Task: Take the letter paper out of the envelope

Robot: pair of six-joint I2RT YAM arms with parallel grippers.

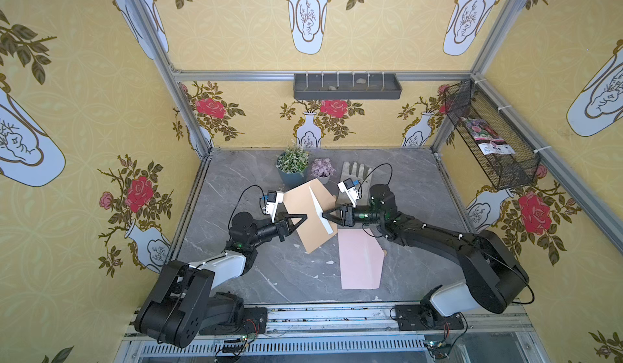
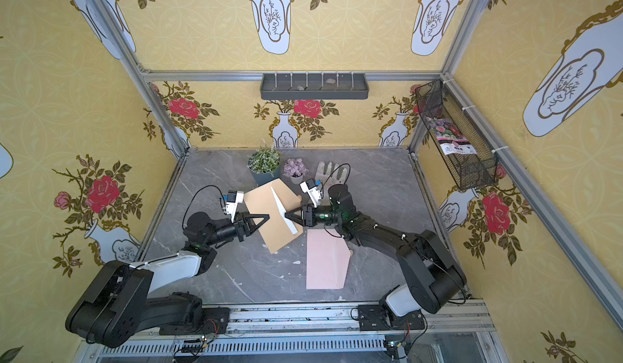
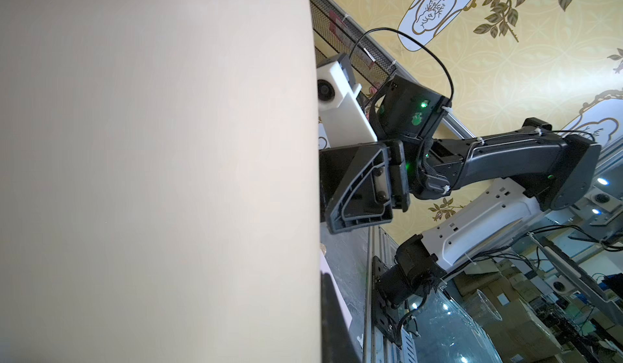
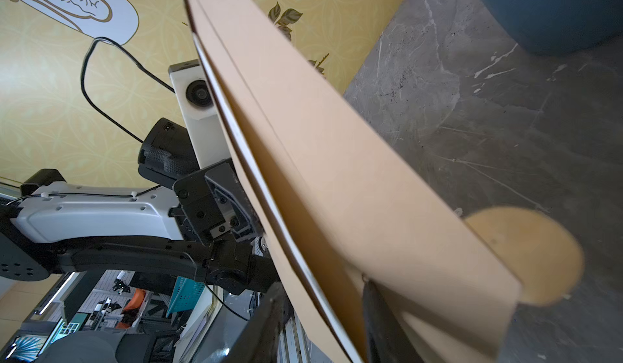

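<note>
The tan envelope (image 1: 301, 200) is held up at a tilt mid-table, its mouth facing right. Inside it, a white letter paper (image 1: 320, 212) shows as a strip along the opening; the rest is hidden. My left gripper (image 1: 305, 217) is shut on the envelope's left side, and in the left wrist view the envelope (image 3: 155, 174) covers much of the picture. At the mouth my right gripper stands open. One finger (image 4: 383, 327) reaches inside behind the white paper (image 4: 285, 233); the other finger (image 4: 262, 327) stays outside the near envelope wall.
A pink sheet (image 1: 360, 259) lies on the table at the front right. Behind the envelope stand a potted green plant (image 1: 292, 163) and a small purple plant (image 1: 322, 168), with a grey glove (image 1: 357, 174) beside them. The table's front left is bare.
</note>
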